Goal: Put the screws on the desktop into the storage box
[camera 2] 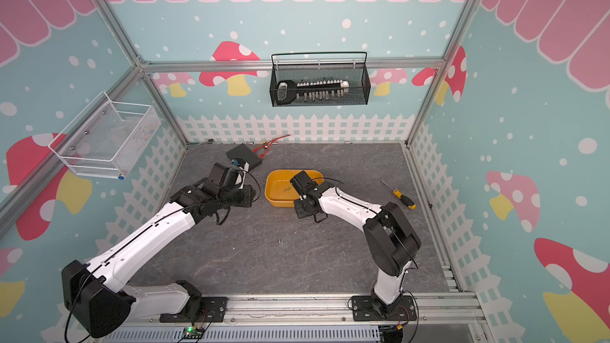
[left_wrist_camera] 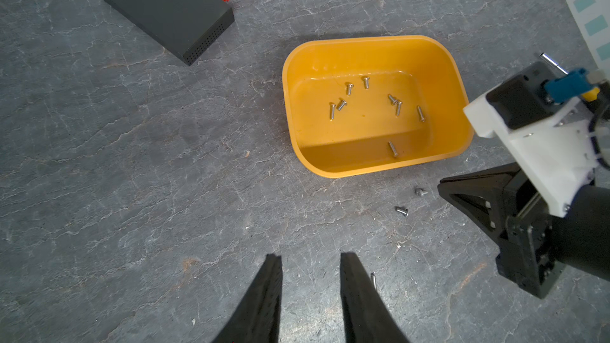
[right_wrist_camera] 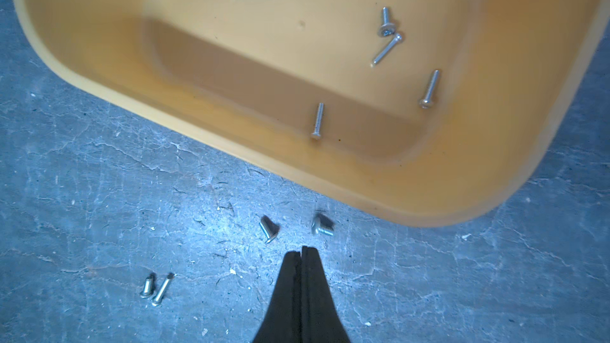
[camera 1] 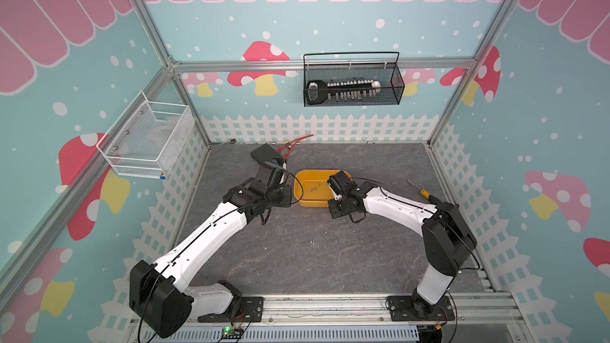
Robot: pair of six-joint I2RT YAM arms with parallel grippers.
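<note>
The orange storage box (left_wrist_camera: 305,108) holds several silver screws (right_wrist_camera: 317,120). Loose screws lie on the desktop in front of it: two (right_wrist_camera: 267,230) (right_wrist_camera: 322,227) near my right gripper, others (right_wrist_camera: 162,289) further left in the right wrist view. My right gripper is shut, nothing visible between its fingers, just outside the box's front edge. My left gripper hangs over the desktop, left of the right arm, its fingers apart and empty.
A black flat box (left_wrist_camera: 159,12) with red cables lies at the back left, a screwdriver (camera 2: 402,197) at the right. A black basket (camera 1: 354,98) and white basket (camera 1: 146,139) hang on the walls. The front desktop is mostly clear.
</note>
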